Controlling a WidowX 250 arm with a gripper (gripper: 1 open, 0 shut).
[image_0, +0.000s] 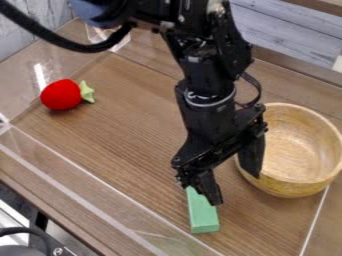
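The black arm reaches down from the top centre, its gripper low, over the upper end of a green rectangular block on the wooden table. The gripper is open, one finger down by the block's top end and the other toward the bowl. Whether it touches the block I cannot tell. A pale wooden bowl stands just right of the gripper, partly behind it.
A red tomato-like object with a green top lies at the left of the table. The table's middle left is clear. A cable and the table edge are at lower left.
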